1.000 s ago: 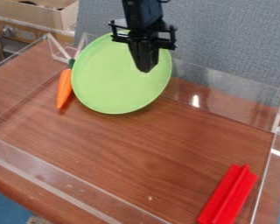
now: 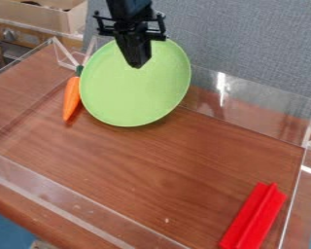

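My black gripper hangs at the top of the camera view, over the upper part of a green plate, shut with nothing visible between its fingers. The plate leans at the back of the wooden surface. An orange carrot toy lies just left of the plate. A red ridged object lies at the front right.
Clear plastic walls edge the wooden surface. A cardboard box stands outside at the back left. The middle and front left of the surface are clear.
My gripper has moved up and to the left over the last second. The plate, carrot and red object look unmoved.
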